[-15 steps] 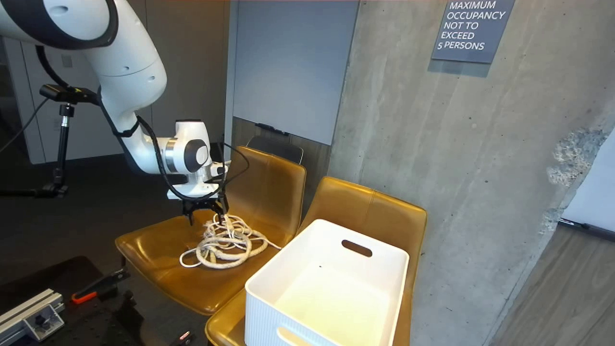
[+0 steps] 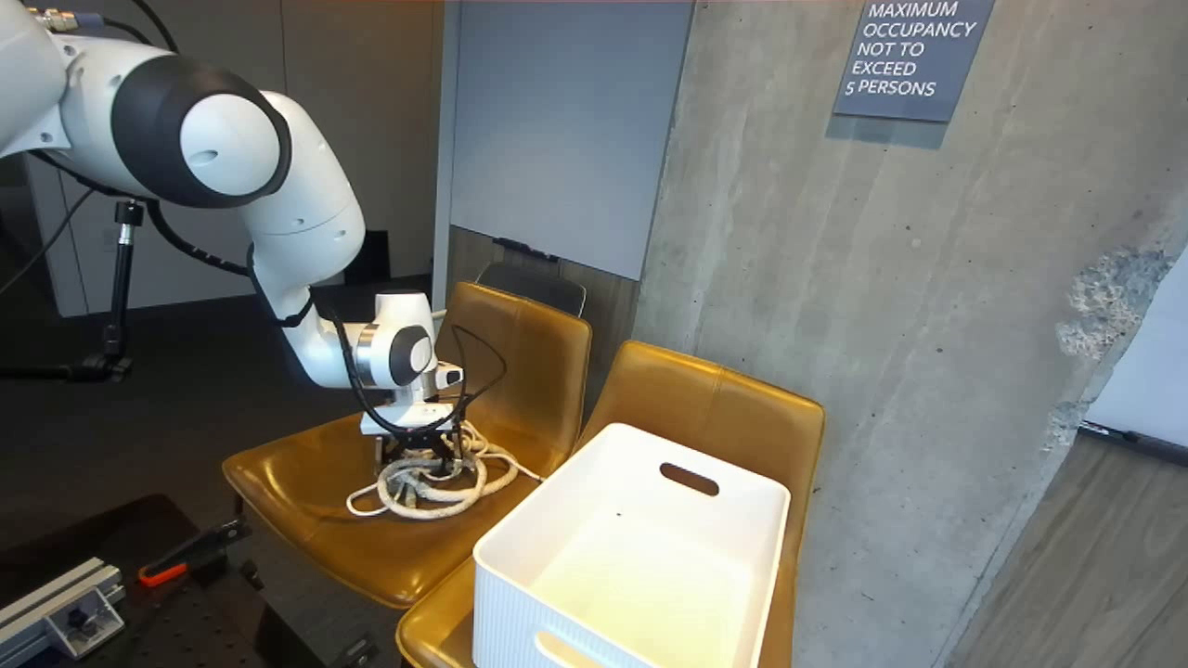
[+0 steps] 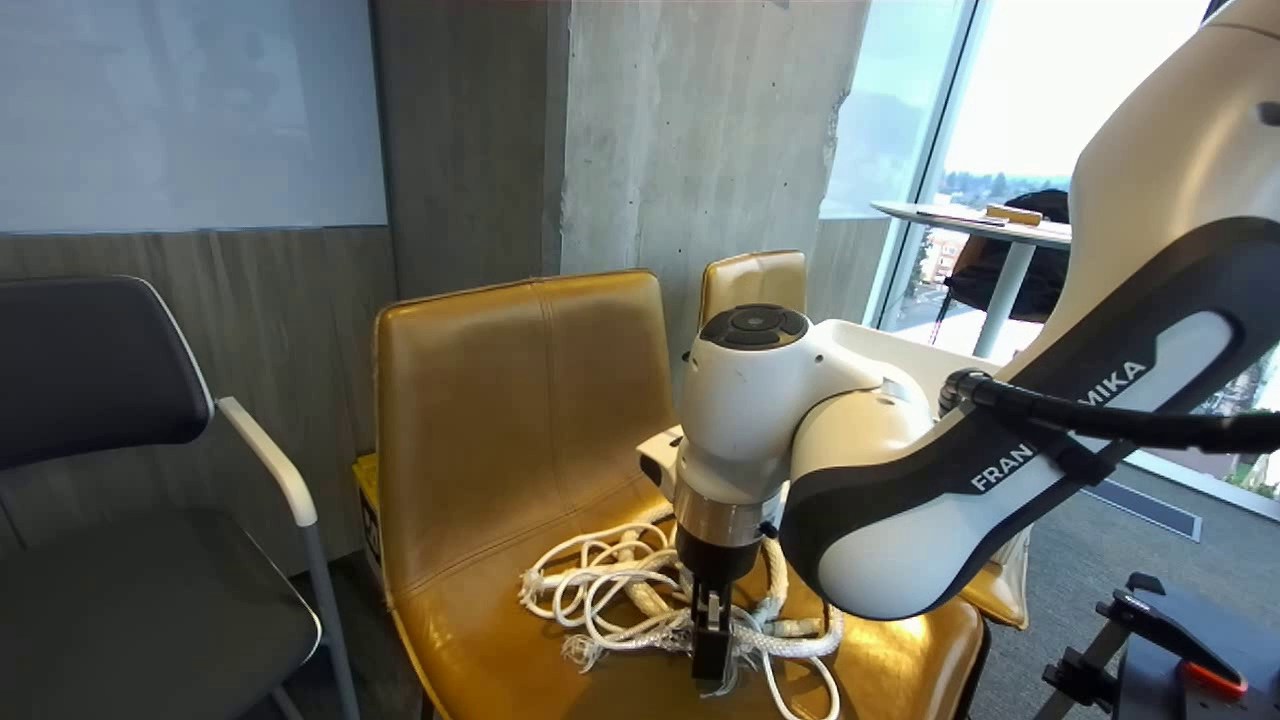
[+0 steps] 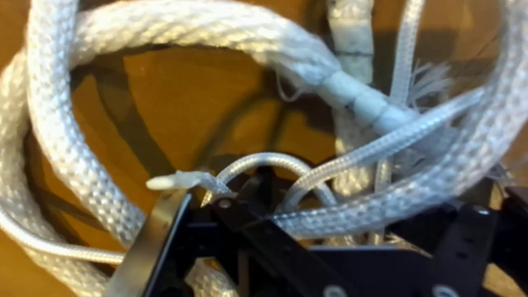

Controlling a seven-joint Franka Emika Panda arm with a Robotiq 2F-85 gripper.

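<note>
A white braided rope [image 2: 435,507] lies in loose loops on the seat of the left tan chair [image 2: 295,484]. Down among its loops is my gripper [image 2: 420,455], its fingers pointing at the seat and standing apart. In the second exterior view the gripper [image 3: 711,648] reaches into the rope pile [image 3: 606,588], with coils on both sides. The wrist view shows thick rope [image 4: 193,22] and thinner cord [image 4: 391,136] crossing over and between the black finger parts. The fingertips are partly hidden there; I cannot tell whether any strand is gripped.
A white bin [image 2: 657,545], empty as far as shows, stands on the right tan chair [image 2: 713,401]. The tan backrest [image 3: 516,408] rises behind the rope. A dark table with tools [image 2: 189,557] is at the lower left, and a grey chair [image 3: 132,540] stands beside.
My gripper has come down and slightly right, from just above the rope into its loops, and its fingers stand a little closer. The bin has stayed in place.
</note>
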